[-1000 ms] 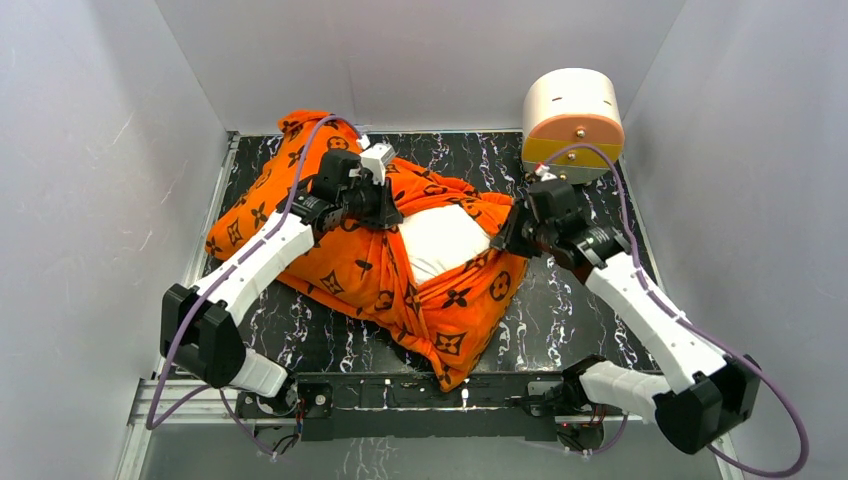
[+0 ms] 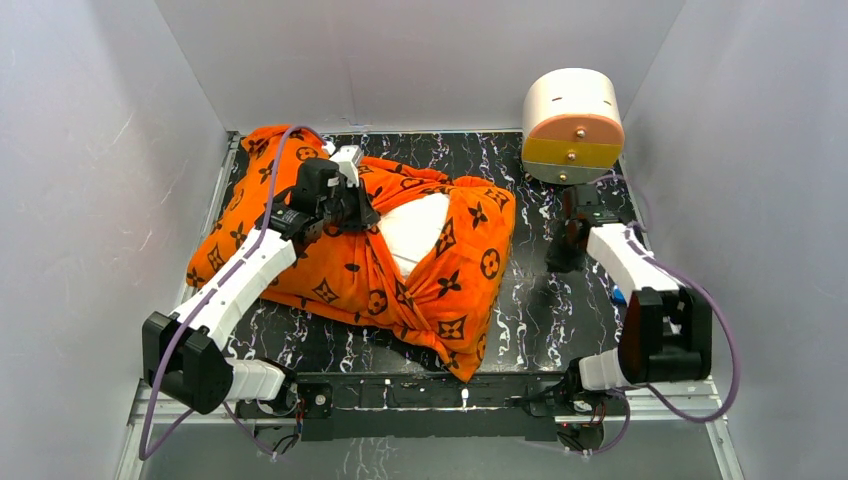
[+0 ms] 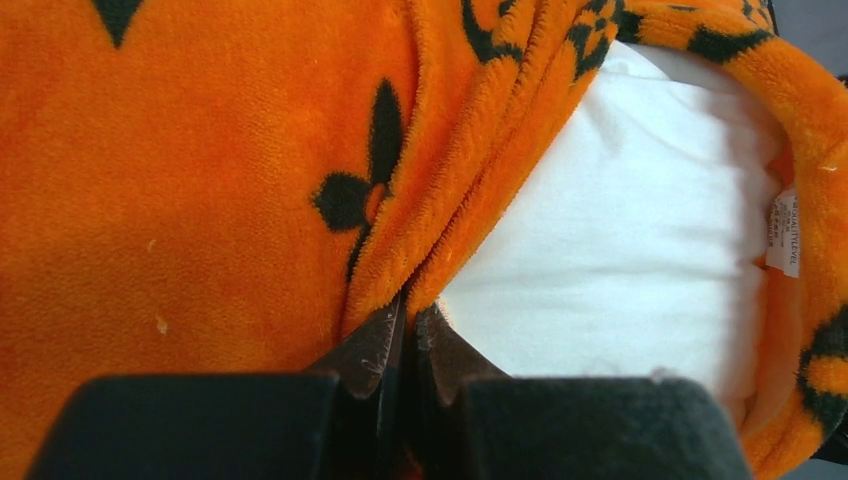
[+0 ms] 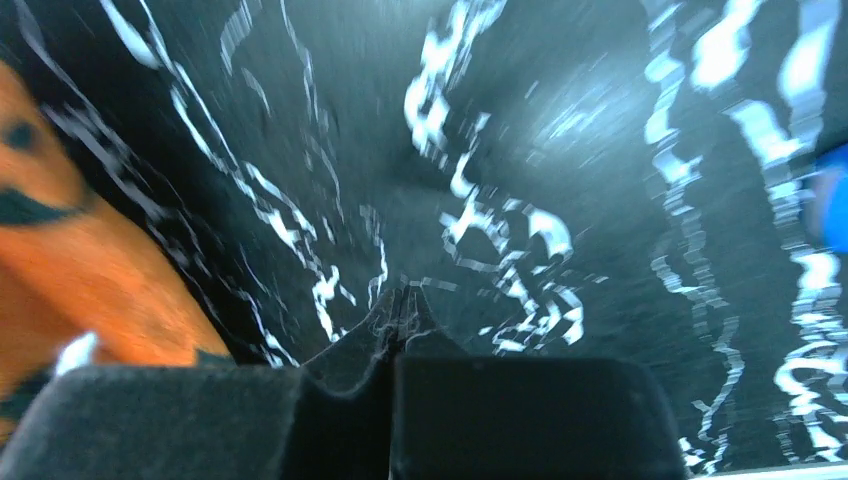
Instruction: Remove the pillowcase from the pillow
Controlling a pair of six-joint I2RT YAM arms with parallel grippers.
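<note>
The orange patterned pillowcase (image 2: 455, 280) covers most of the pillow, whose white body (image 2: 415, 225) shows through the opening. In the top view my left gripper (image 2: 365, 215) sits at the opening's left edge; in the left wrist view its fingertips (image 3: 375, 350) are shut on a fold of the orange fabric, beside the white pillow (image 3: 610, 220). My right gripper (image 2: 560, 260) is over bare table, right of the pillowcase. In the right wrist view its fingertips (image 4: 372, 335) are together, with nothing visible between them, and orange fabric (image 4: 110, 280) lies off to the left.
A rounded cream, orange and yellow cabinet (image 2: 572, 125) stands at the back right. A blue object (image 4: 830, 200) lies on the right of the marble table (image 2: 545, 330). Walls close in the back and both sides.
My right gripper has left the pillowcase's right side and moved right and down over the table. My left gripper and the fabric have shifted left.
</note>
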